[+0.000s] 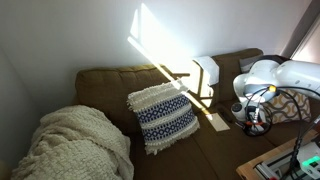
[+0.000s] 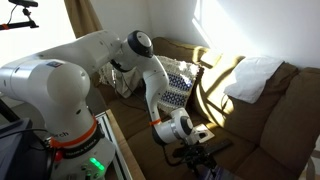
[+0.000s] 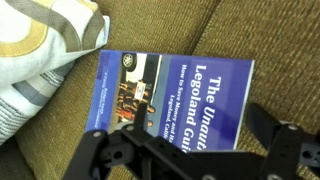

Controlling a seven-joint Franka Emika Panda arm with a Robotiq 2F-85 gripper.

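Observation:
A purple-blue book lies flat on the brown sofa seat in the wrist view, its white title naming a Legoland guide and its cover showing a group of people by a white vehicle. My gripper stands open over the lower part of the cover, one fingertip over the book and the other near its right edge. Nothing is gripped. In exterior view 2, the gripper is low over the seat at the front; in exterior view 1, cables and the arm partly hide it.
A striped cloth or cushion lies left of the book. On the brown sofa are a blue-and-white patterned pillow, a cream knitted blanket and a white cloth. A wooden table edge is near the arm.

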